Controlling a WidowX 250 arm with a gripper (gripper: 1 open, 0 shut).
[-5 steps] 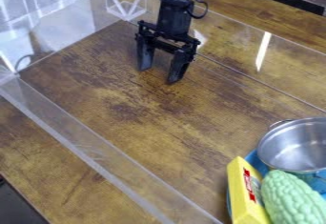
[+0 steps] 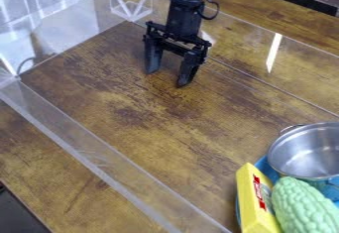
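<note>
My black gripper [image 2: 171, 60] hangs at the top middle of the wooden table, its two fingers spread apart and pointing down near the tabletop, with nothing visible between them. A small pale item, too hidden to identify, shows just behind it on the right.
At the lower right are a metal pot [image 2: 306, 150], a yellow box [image 2: 256, 199] and a long, bumpy green object [image 2: 304, 207] on something blue. Clear plastic walls run along the left and back. The middle of the wooden table [image 2: 146, 128] is bare.
</note>
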